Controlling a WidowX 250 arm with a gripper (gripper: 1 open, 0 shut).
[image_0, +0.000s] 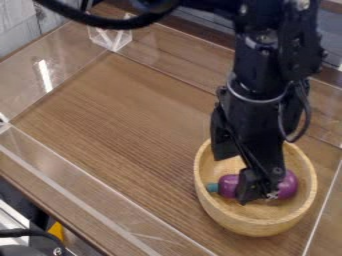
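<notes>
My black gripper hangs open and pointing down over a round wooden bowl at the lower right. Its fingers reach into the bowl, just above a purple eggplant-like toy with a green stem. The gripper partly covers the toy.
The wooden table is clear on the left and middle. A clear plastic item stands at the top left. Dark cables and a small yellow piece lie at the lower left edge.
</notes>
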